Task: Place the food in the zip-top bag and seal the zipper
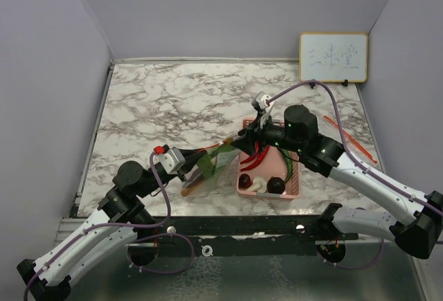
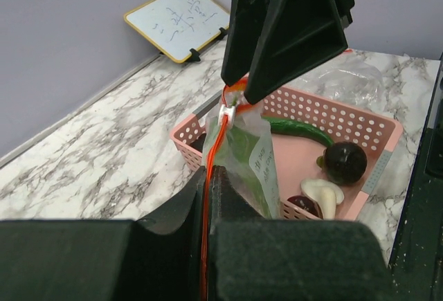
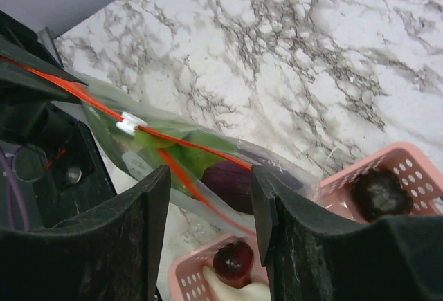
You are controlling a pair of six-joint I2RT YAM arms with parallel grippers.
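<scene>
The zip top bag (image 1: 217,162), with orange zipper and white slider (image 3: 130,124), holds green and dark items. My left gripper is shut on its zipper strip at one end. My right gripper stands part open just above the zipper's other end; in the left wrist view its fingertips are close to the strip, and whether they touch it is unclear.
A pink basket (image 2: 385,145) under the right arm holds red peppers (image 1: 250,161), a green chili pepper (image 2: 297,128), dark round vegetables and mushrooms. A loose bag (image 1: 349,138) lies at right, a whiteboard (image 1: 333,57) behind. The back-left table is clear.
</scene>
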